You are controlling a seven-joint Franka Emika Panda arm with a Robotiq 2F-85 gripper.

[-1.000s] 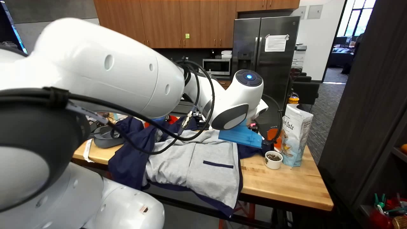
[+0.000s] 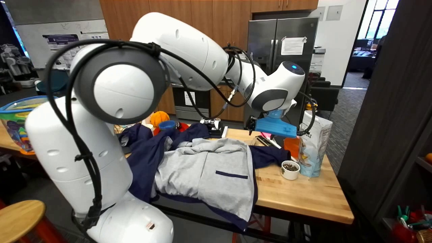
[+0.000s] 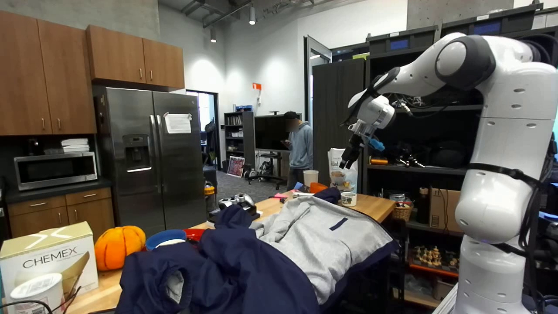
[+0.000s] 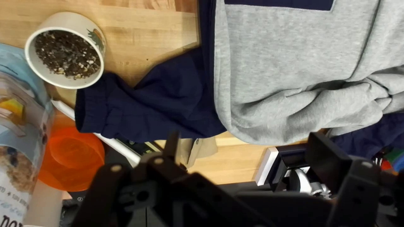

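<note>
A navy garment with a grey lining [image 2: 206, 170] lies spread over the table, its lower edge hanging past the front. One navy sleeve [image 4: 151, 102] reaches toward a white cup of soil [image 4: 68, 53]; the cuff lies close beside the cup. In exterior view 2 the other navy part [image 3: 225, 267] is bunched at the near end. My gripper [image 3: 349, 157] is raised above the table's cup end, apart from the cloth. Its dark fingers [image 4: 327, 162] stand wide open in the wrist view, with nothing held between them. In exterior view 1 the blue bracket largely hides them.
An oats bag [image 2: 316, 141] and an orange container [image 4: 72, 159] stand near the cup. An orange pumpkin [image 3: 119, 247], a blue bowl [image 3: 165, 238] and a Chemex box [image 3: 49, 261] occupy the other end. Bare wood [image 2: 303, 194] shows at the front right corner.
My arm has risen and drawn back from the foreground, and the gripper end has moved up and rightward in exterior view 1. The garment and cup look unmoved.
</note>
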